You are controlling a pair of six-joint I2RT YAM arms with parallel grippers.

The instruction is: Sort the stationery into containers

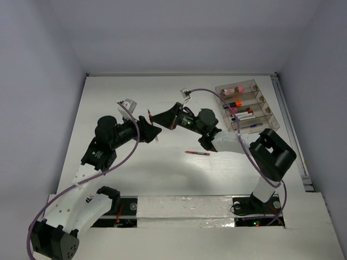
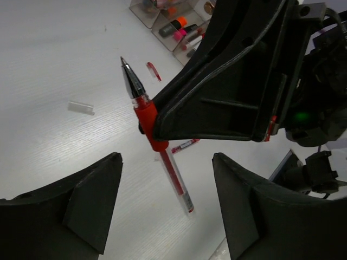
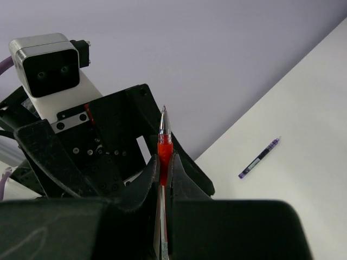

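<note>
A clear-barrelled pen with a red grip [image 2: 172, 176] is held by my right gripper, shut around that red grip with the metal tip pointing up. My left gripper stands part open, and the pen's lower barrel shows in the gap between its fingers; no finger is seen pressing on it. Flat on the table lies a red pen [image 1: 197, 153]. A small red cap [image 2: 154, 71] and a clear cap [image 2: 81, 108] rest nearby. In the right wrist view a purple pen [image 3: 259, 157] appears.
At the back right stands a clear compartment tray [image 1: 259, 101] with markers and pens inside, among them an orange-ended marker [image 1: 233, 104]. The front of the table [image 1: 157, 179] is clear. Both arms' ends are close together.
</note>
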